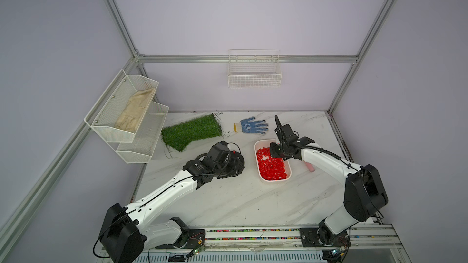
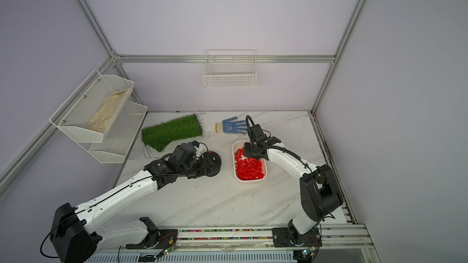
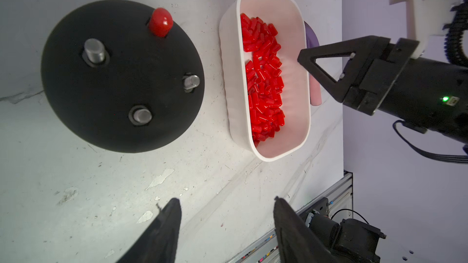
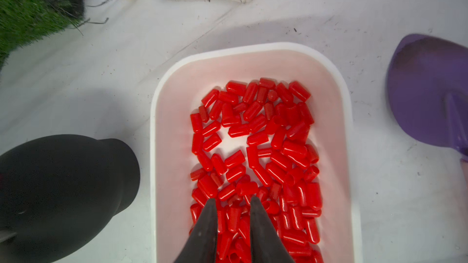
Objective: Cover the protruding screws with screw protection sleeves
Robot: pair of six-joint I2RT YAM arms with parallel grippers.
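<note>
A round black base (image 3: pixel 117 87) lies on the table in the left wrist view. One screw on it wears a red sleeve (image 3: pixel 160 22). Three others are bare metal: an upper-left screw (image 3: pixel 95 51), a right-hand screw (image 3: pixel 191 82) and a lower screw (image 3: pixel 142 116). My left gripper is open and empty, its fingers spread wide beside the base. Many loose red sleeves (image 4: pixel 256 138) lie in the white box (image 4: pixel 163 117). Over them is my right gripper, its fingers apart by a small gap; sleeves show behind that gap, and none is clearly gripped.
Behind the base lies a green turf mat (image 1: pixel 192 131). A blue-and-white glove (image 1: pixel 253 125) rests at the back. A purple tool (image 4: pixel 424 87) lies right of the box. The front of the table is clear. White baskets (image 1: pixel 126 117) hang on the left wall.
</note>
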